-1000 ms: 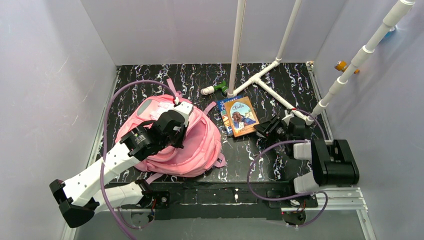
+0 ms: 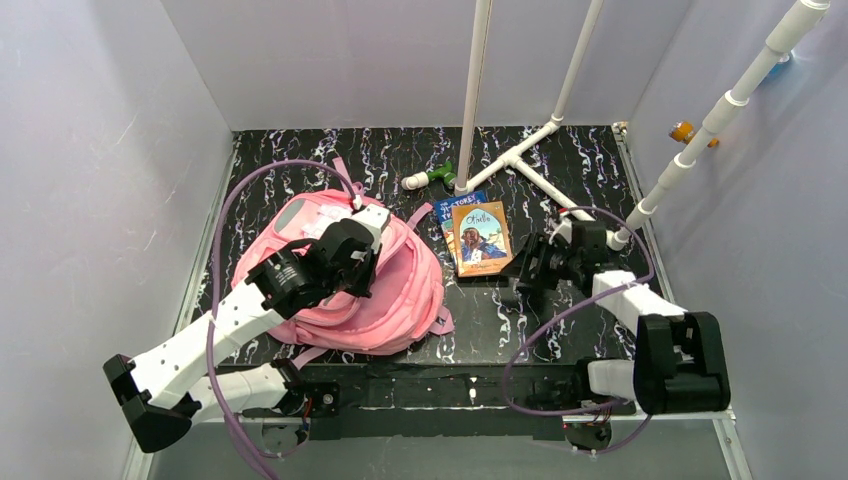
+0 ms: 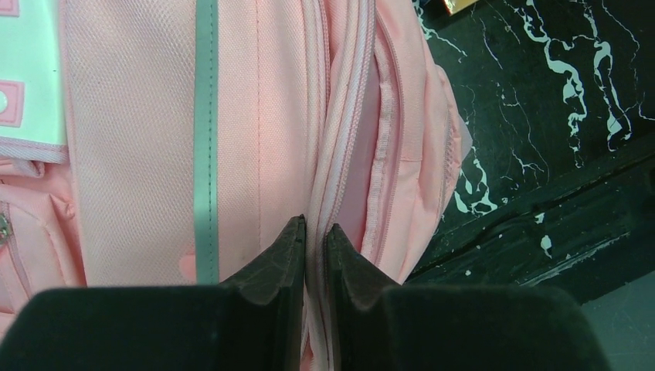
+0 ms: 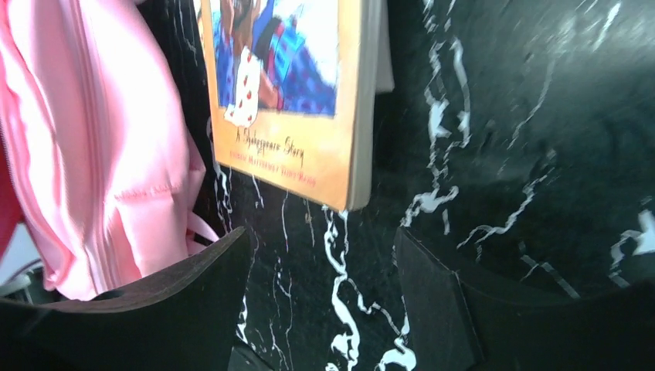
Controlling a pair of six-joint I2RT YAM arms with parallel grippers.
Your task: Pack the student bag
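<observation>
A pink backpack (image 2: 400, 290) lies on the left of the black marbled surface, its main compartment partly open. My left gripper is shut on the zippered edge of that opening. Right of the bag lie two books: the orange Othello book (image 2: 482, 240) on top of a blue book (image 2: 450, 205), which sticks out behind it. My right gripper stands open just short of the Othello book's lower right end, nothing between its fingers; in the right wrist view the book (image 4: 286, 147) lies ahead of the fingers.
White pipes (image 2: 540, 180) stand behind and right of the books, with a green fitting (image 2: 440, 172) near the back. Grey walls enclose three sides. Bare surface (image 2: 480, 330) shows in front of the books.
The right arm has shifted about near the books, its gripper now further toward the front. The Othello book has straightened slightly since a second ago. My left gripper has hardly moved.
</observation>
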